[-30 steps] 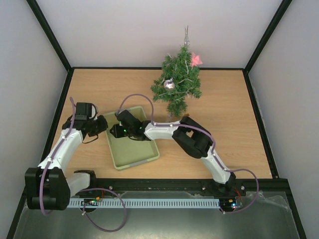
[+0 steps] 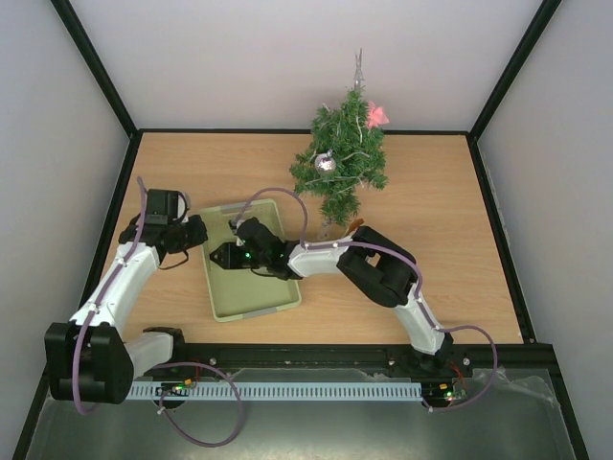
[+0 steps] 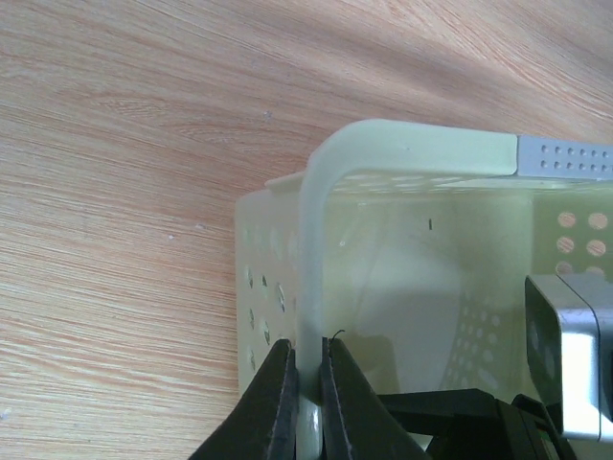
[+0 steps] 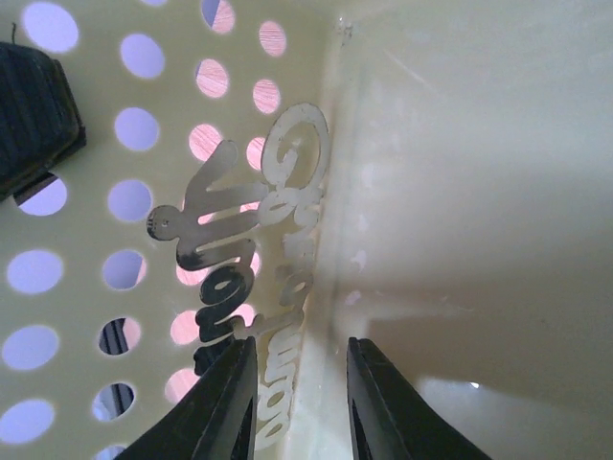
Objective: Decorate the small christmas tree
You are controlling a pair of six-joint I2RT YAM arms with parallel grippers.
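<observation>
The small Christmas tree point(image 2: 343, 153) stands at the back of the table, bearing a silver ball point(image 2: 326, 163) and a pink bow point(image 2: 376, 116). My left gripper is shut on the rim of the pale green basket point(image 3: 314, 206) near a corner. Inside the basket a flat silver ornament point(image 4: 273, 206) cut into letters leans on the perforated wall. My right gripper is part open in the basket with nothing visible between its fingers. The ornament lies ahead and to the left of them in the right wrist view.
The right arm point(image 2: 321, 260) reaches across the basket's right rim. Bare table point(image 2: 441, 220) lies to the right of the tree, and more is clear at the back left.
The basket has shifted slightly left and toward the back, along with my left gripper. My right gripper stays over the basket, with its arm shifted slightly.
</observation>
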